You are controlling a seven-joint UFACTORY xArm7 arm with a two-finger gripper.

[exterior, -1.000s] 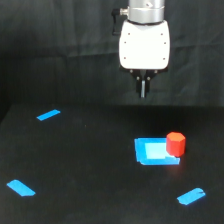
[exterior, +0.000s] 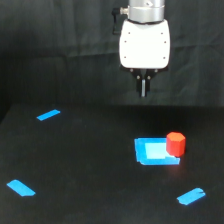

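High above the table, at the top of the camera view, hangs my gripper (exterior: 143,88). Its dark fingers are too small against the dark backdrop to show whether they are open or shut. No object can be made out at them. Well below and to the right is a red many-sided block (exterior: 175,144), overlapping the right side of a flat patch (exterior: 150,152) with a blue border and a pale middle. Whether the block rests on the patch or beside it, I cannot tell.
Blue strips lie apart on the black table: one (exterior: 48,115) at the back left, one (exterior: 20,188) at the front left and one (exterior: 191,197) at the front right. The middle of the table is bare. A dark curtain (exterior: 60,60) hangs behind.
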